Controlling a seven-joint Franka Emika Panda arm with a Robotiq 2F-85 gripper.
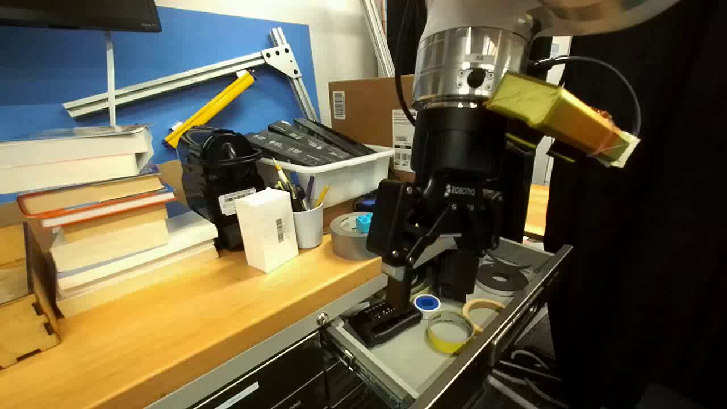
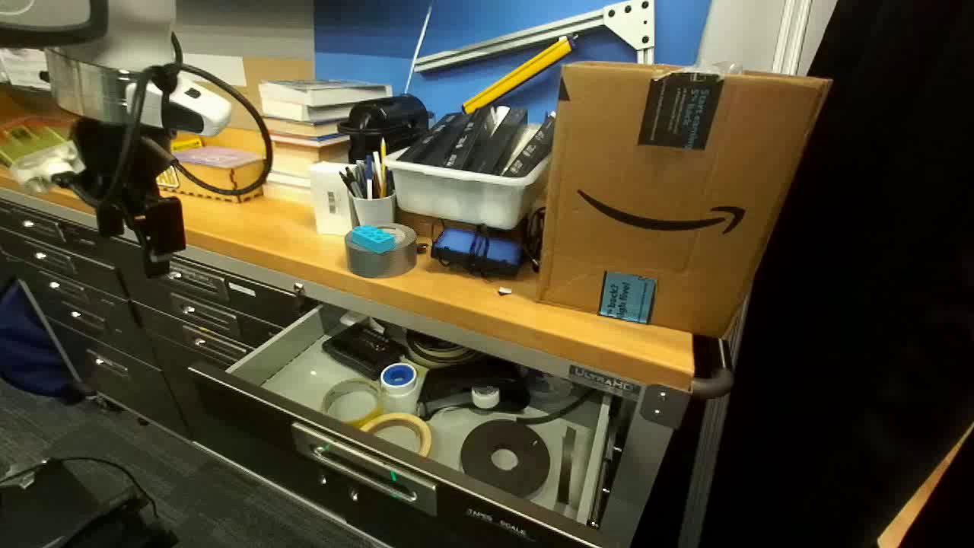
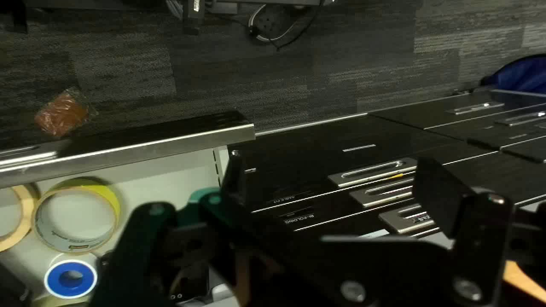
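My gripper points downward with its black fingers apart, and nothing shows between them. In the second exterior view the gripper hangs at the left, in front of the cabinet and away from the open drawer. The wrist view has its fingertips spread wide over the dark drawer fronts. Inside the drawer lie a blue-and-white tape roll, a yellow tape roll, a tan tape ring, a black tape roll and a black device.
On the wooden bench stand a grey tape roll with a blue brick on top, a pen cup, a white box, stacked books, a white bin and a large cardboard box. The drawer juts out from the bench.
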